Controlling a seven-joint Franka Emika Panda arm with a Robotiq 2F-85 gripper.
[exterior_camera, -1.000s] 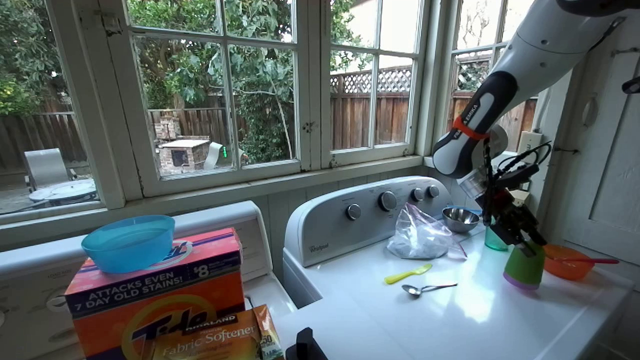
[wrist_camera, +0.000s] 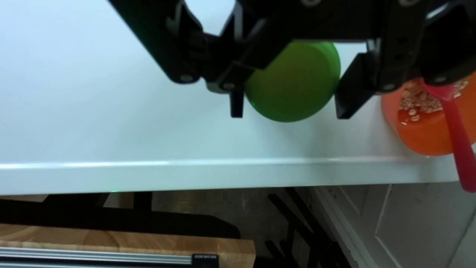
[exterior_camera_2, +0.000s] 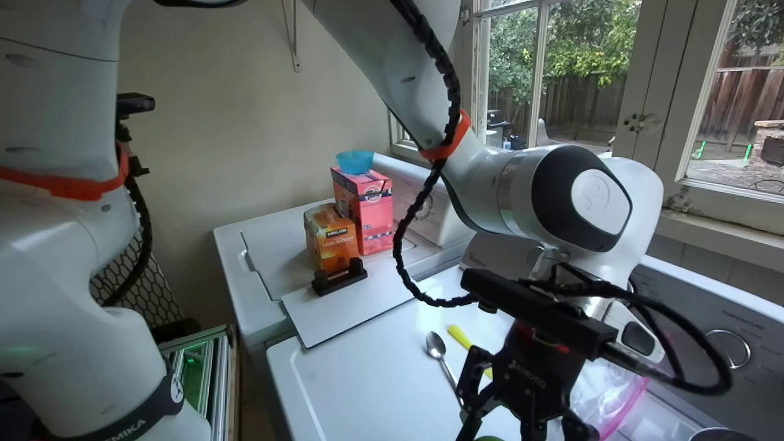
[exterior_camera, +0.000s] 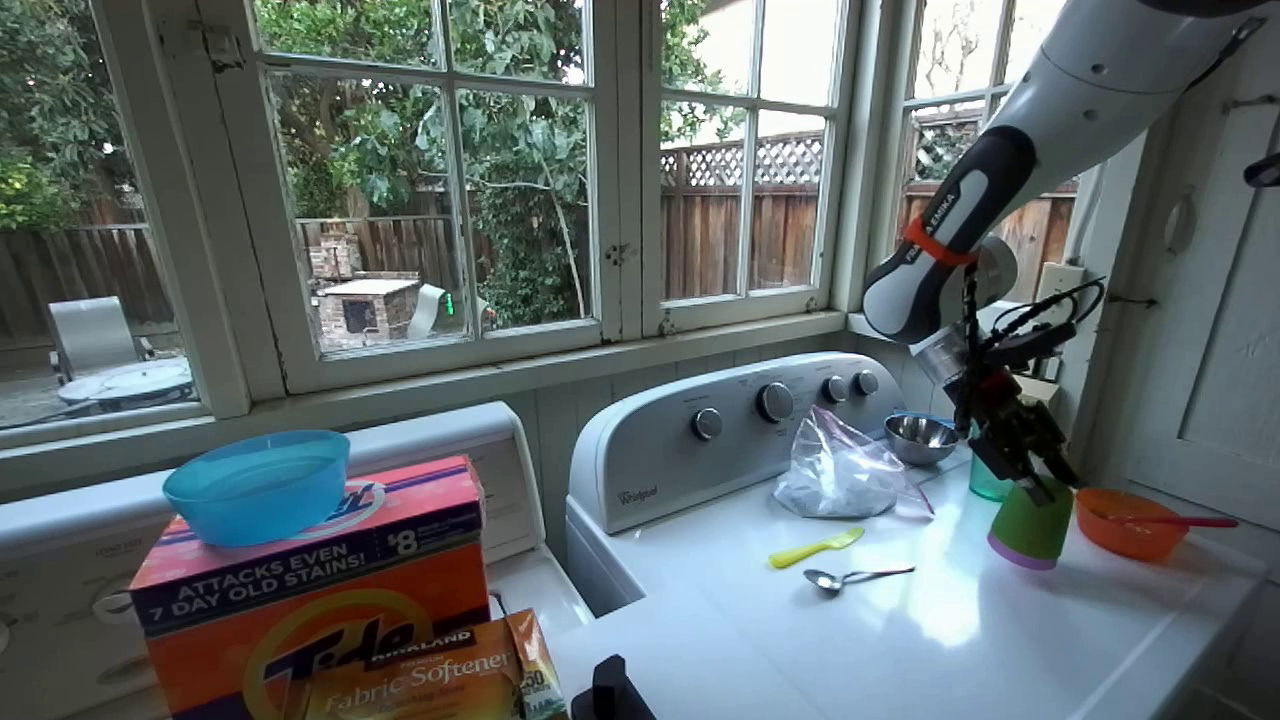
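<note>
A green cup with a purple base [exterior_camera: 1032, 528] is on the white washer top [exterior_camera: 864, 642], near its right end, tilted slightly. My gripper [exterior_camera: 1045, 485] reaches down over the cup's upper part. From above, in the wrist view, the cup's round green mouth [wrist_camera: 294, 85] lies between my two spread fingers. The cup is held between the fingertips, so the gripper appears part open around it. Only a sliver of green shows under the gripper in exterior view 2.
Right of the cup sits an orange bowl [exterior_camera: 1122, 538] holding flakes and a red spoon [wrist_camera: 459, 138]. A green tumbler [exterior_camera: 987, 482], metal bowl [exterior_camera: 921, 444] and plastic bag [exterior_camera: 834, 474] stand behind. A yellow utensil [exterior_camera: 816, 550] and metal spoon [exterior_camera: 828, 582] lie left. The front middle is clear.
The green cup and my gripper have shifted a little to the left in exterior view 1, away from the orange bowl, which now shows more. Everything else lies as before.
</note>
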